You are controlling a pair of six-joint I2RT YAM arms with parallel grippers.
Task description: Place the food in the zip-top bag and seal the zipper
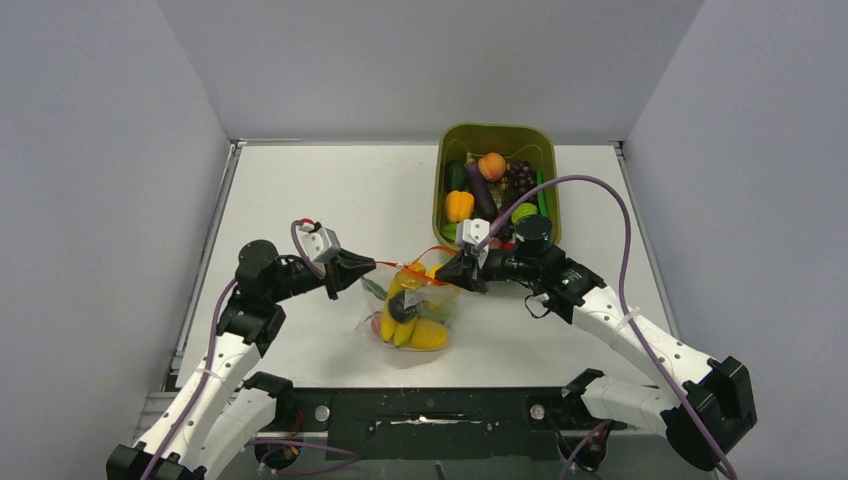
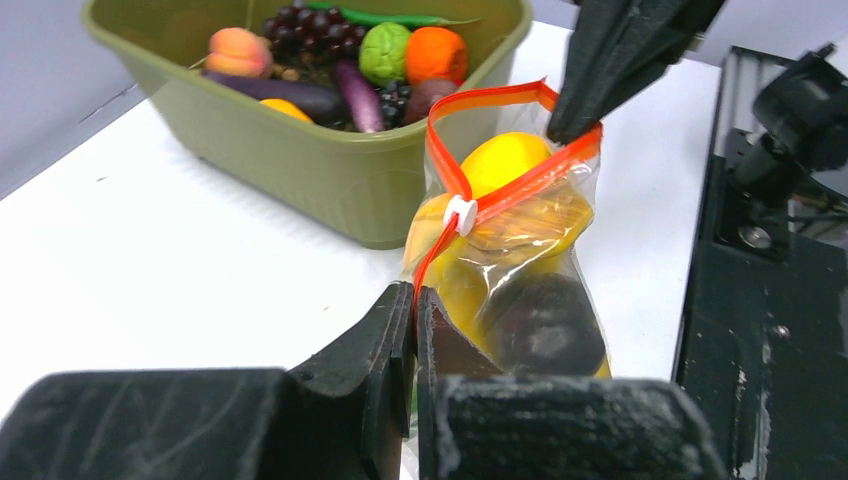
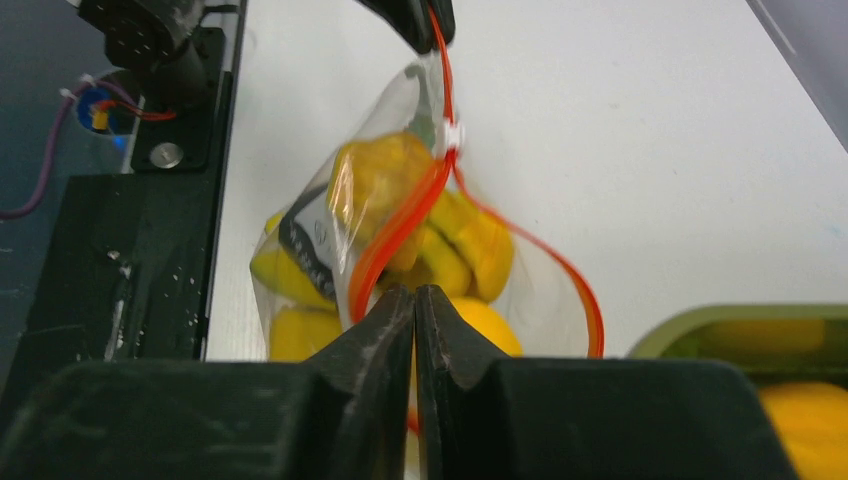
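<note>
Mid-table, the clear zip top bag (image 1: 405, 315) holds yellow foods and a dark oval one. My left gripper is shut on the end of its red zipper strip (image 2: 430, 262). A white slider (image 2: 461, 214) sits on the strip a short way from those fingertips; beyond it the bag's mouth gapes open. At the other side, my right gripper (image 1: 439, 281) is shut on the red rim (image 3: 412, 420), which shows between its fingers in the right wrist view. A yellow food (image 2: 503, 163) shows inside the open mouth.
An olive green bin (image 1: 551, 150) of fruit and vegetables stands behind the bag, close to my right arm. White table is bare to the left and back; a black rail (image 1: 430, 425) runs along the front.
</note>
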